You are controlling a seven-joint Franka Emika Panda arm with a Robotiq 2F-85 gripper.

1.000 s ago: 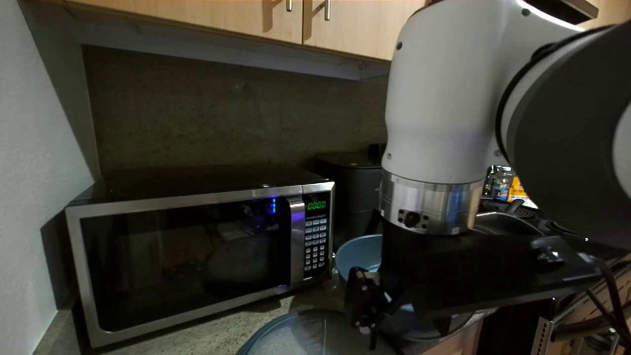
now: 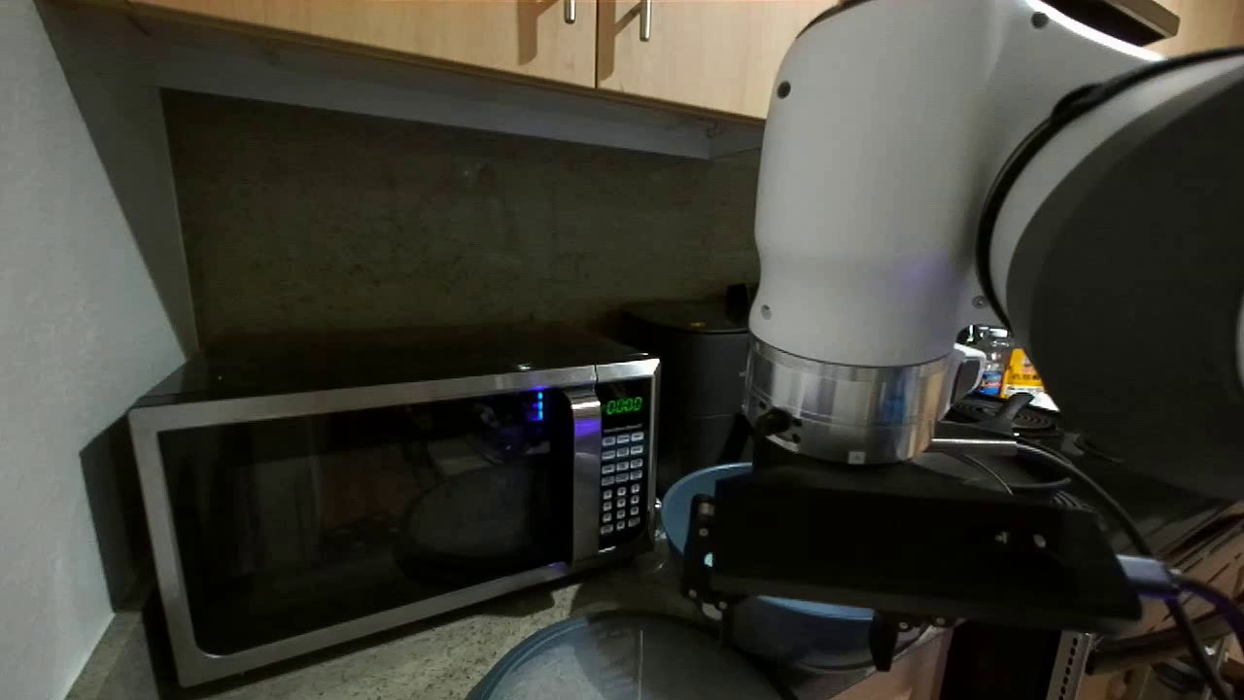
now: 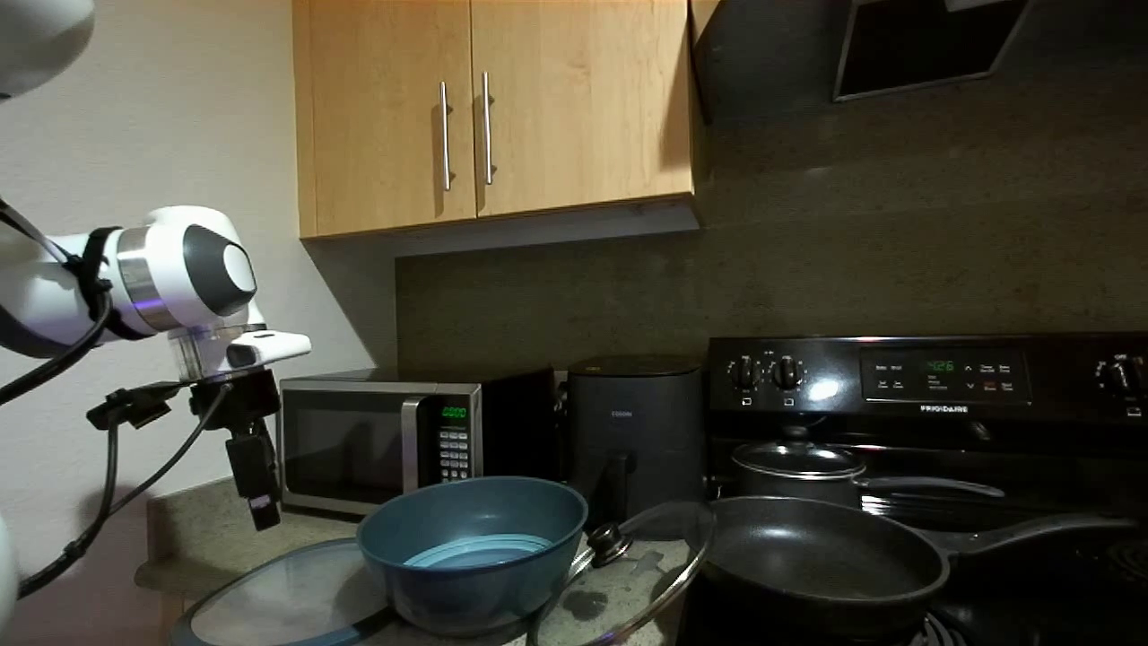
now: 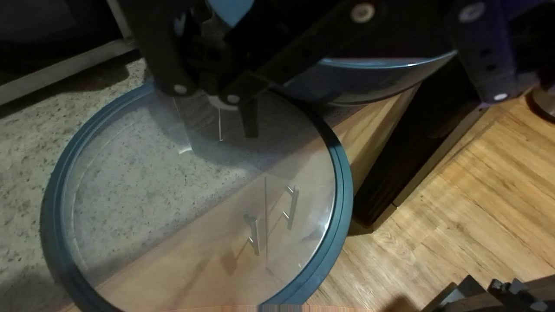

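Observation:
My gripper (image 2: 801, 628) points down near the counter's front edge. Its two fingers stand well apart in the wrist view, so it is open, and I see nothing held between them. Below it lies a round glass lid (image 4: 156, 171) with a blue-grey rim, partly reaching past the counter edge. A blue bowl (image 3: 473, 587) stands to the right of this lid, apart from the gripper in exterior view 2. In exterior view 1 my arm hides much of the bowl.
A closed microwave (image 2: 373, 502) sits at the back left, with a black air fryer (image 3: 635, 436) beside it. Another glass lid (image 3: 635, 592) tilts between the bowl and a dark frying pan (image 3: 818, 549). Wall cabinets (image 3: 581, 97) hang above.
My gripper has turned about its upright axis, so both fingers now show apart in exterior view 1. The wrist has shifted only slightly. Lid, bowl and microwave look unmoved.

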